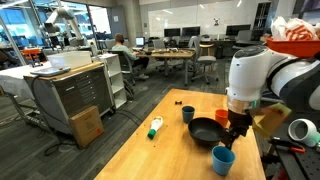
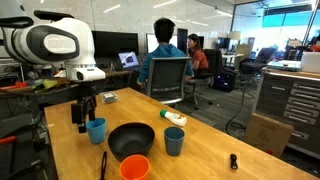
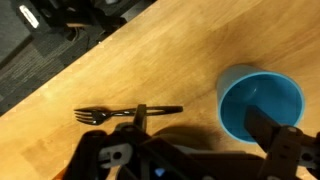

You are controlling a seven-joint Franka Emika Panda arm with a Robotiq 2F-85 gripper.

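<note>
My gripper is open above the table, with nothing between its fingers. In the wrist view the right finger overlaps the near rim of a blue mug, and the left one is close to a black fork. A black bowl sits beside the mug. Exterior view 2 has the gripper just beside and above the blue mug; whether they touch I cannot tell.
An orange cup and a second blue cup stand around the bowl. A white bottle with a green end lies farther off, as does a small black object. Open tabletop lies at the left in exterior view 1.
</note>
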